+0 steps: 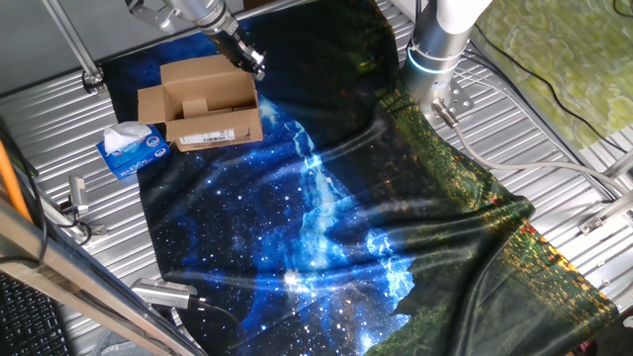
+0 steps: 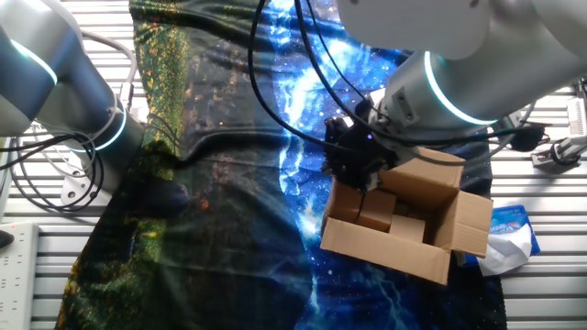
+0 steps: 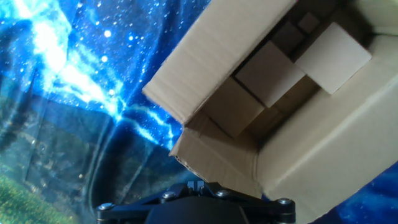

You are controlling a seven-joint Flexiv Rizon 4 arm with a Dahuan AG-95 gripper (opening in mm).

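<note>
An open cardboard box stands on the dark, galaxy-printed cloth, with smaller cardboard boxes inside it. In exterior view 1 my gripper is at the box's right edge, by the flap on that side. From the other side, exterior view 2 has the gripper over the box's left rim, partly covering it. The wrist view has the gripper at the bottom edge, fingertips together and nothing visible between them. A short end flap lies just beyond the tips; whether they touch it I cannot tell.
A blue tissue box sits close against the box's left side. My own arm's base stands at the upper right. A metal frame runs along the left front. Most of the cloth's middle is clear.
</note>
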